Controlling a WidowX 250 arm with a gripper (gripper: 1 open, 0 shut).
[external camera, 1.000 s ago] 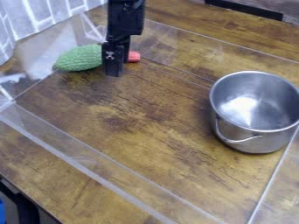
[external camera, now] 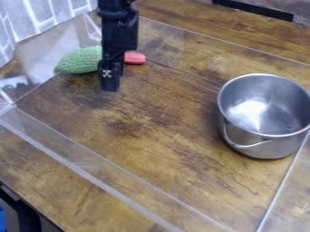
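My black gripper [external camera: 111, 74] hangs at the upper left, just in front of a green knobbly vegetable-like object [external camera: 79, 61] and a small red object [external camera: 133, 58]. The gripper partly hides both; whether its fingers are open or shut is unclear. A steel pot [external camera: 263, 116] with a wire handle stands at the right.
The wooden table [external camera: 145, 145] is bare through the middle and front. Clear plastic panels line its left, front and right sides, and a dark edge runs along the back right.
My gripper has moved lower in the view and slightly left. The pot and the green and red objects look unmoved.
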